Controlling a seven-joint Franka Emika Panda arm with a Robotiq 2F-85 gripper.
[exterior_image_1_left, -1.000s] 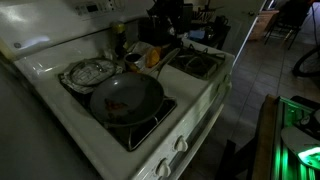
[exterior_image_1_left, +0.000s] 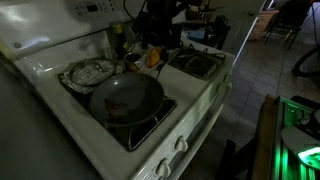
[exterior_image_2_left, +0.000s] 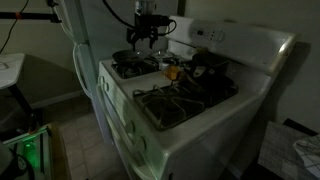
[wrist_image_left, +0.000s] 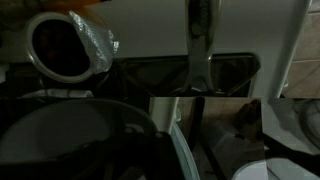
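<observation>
My gripper (exterior_image_2_left: 143, 41) hangs above the stove, fingers apart and nothing visible between them. Seen from exterior view 1, the dark gripper (exterior_image_1_left: 160, 40) is beyond the frying pan, near the small items behind it. The dark frying pan (exterior_image_1_left: 127, 98) rests on the front burner, with some small brownish-red bits inside. Its handle points toward the back right of the stove. In the wrist view, part of a dark round pan (wrist_image_left: 65, 130) fills the lower left. Above it is a round container (wrist_image_left: 60, 47) with a dark inside and crinkled foil (wrist_image_left: 97, 42) at its edge.
A foil-covered round item (exterior_image_1_left: 88, 72) sits behind the pan. An orange-yellow item (exterior_image_1_left: 152, 58) stands close to the handle. Burner grates (exterior_image_2_left: 170, 105) occupy the other end of the stove, with dark items (exterior_image_2_left: 208, 72) behind them. Knobs (exterior_image_1_left: 181, 144) line the front.
My gripper has come lower and to the left in exterior view 1, nearer the pan's handle and the small items. The pan and the other items have not visibly moved.
</observation>
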